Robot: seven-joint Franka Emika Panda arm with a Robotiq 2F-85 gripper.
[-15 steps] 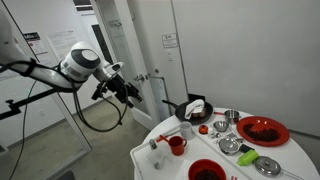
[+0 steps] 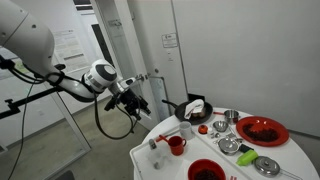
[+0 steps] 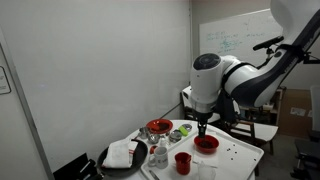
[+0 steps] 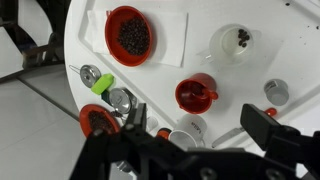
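Observation:
My gripper hangs in the air off the table's left edge in exterior view 1, well above the tabletop. In the wrist view its dark fingers stand wide apart with nothing between them. Below, a red mug stands upright with a dark inside. A red bowl of dark beans rests on a white cloth or paper. A clear cup has some dark pieces at its bottom. Near the right finger are a small metal cup and a red-tipped utensil. A pale cup is partly hidden by the gripper.
Across the table lie a large red plate of dark contents, metal pots, a green item and a round lid. A black pan holds a white cloth. The air around the gripper is clear.
In exterior view 1 the arm has come down and a little to the right, its gripper now lower. The things on the table have stayed where they were.

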